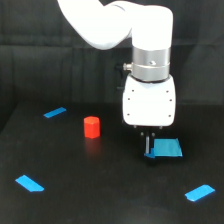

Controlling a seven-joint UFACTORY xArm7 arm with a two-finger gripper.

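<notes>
My white arm reaches down from the top, its gripper [149, 143] low over the right-hand side of the dark table. Just right of the fingers lies a flat-looking light blue piece [169, 148]. A smaller, darker blue patch shows right at the fingertips; whether it is part of that same piece or a separate thing I cannot tell. The thin dark fingers blend into the background, so how far apart they stand is unclear. Farther left, clear of the gripper, a red block [92, 127] stands on the table.
Blue strips mark the table at the back left [55, 112], front left [29, 184] and front right [200, 192]. Between them the middle and front of the dark surface [100, 185] are bare. A black curtain hangs behind.
</notes>
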